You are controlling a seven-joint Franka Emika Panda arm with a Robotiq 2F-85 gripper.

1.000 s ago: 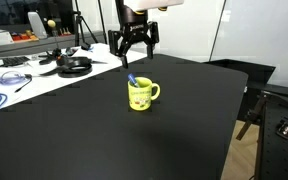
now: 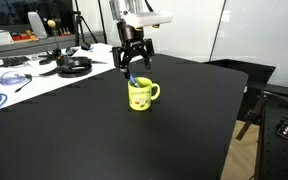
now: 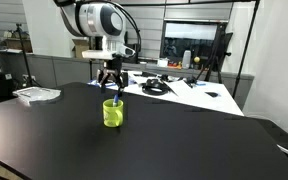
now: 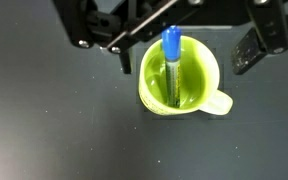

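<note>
A yellow-green mug point(image 2: 140, 94) stands upright on the dark table, its handle toward the right in exterior view 1. Leaning inside it is a marker with a blue cap point(image 4: 171, 43); the cap rises above the rim, and the clear-grey barrel point(image 4: 173, 84) reaches down into the mug. My gripper point(image 2: 135, 68) is just above the mug, fingers pointing down. It stands open: in the wrist view its dark fingers point(image 4: 249, 50) are spread wide, with the marker's cap in the space between them and not pinched. Exterior view 2 shows the gripper point(image 3: 111, 85) over the mug point(image 3: 113, 114) as well.
The dark table point(image 2: 74, 140) is clear around the mug. Behind it, a white surface point(image 3: 199, 95) carries cables and small items. Black headphones or a similar dark item point(image 2: 74, 67) lie at the back left in exterior view 1.
Over the last second my gripper has come down toward the mug and the blue cap, still open. The mug and marker have stayed in place.
</note>
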